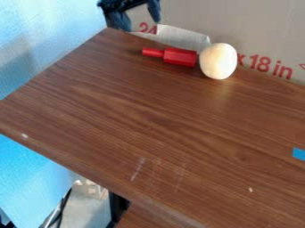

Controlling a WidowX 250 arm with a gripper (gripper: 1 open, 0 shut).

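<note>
At the top left, above the back corner of the table, my dark gripper (131, 11) hangs partly cut off by the frame's edge, its fingers apart with nothing seen between them. Below and to its right, a red cylinder with a thin handle, like a small rolling pin (179, 57), lies on the wooden table (143, 134). A white egg-shaped object (218, 61) sits at its right end, near the back edge.
A cardboard panel with red print (268, 31) stands behind the table. A small blue strip (298, 153) is at the right. The middle and front of the tabletop are clear. Light blue material borders the left side.
</note>
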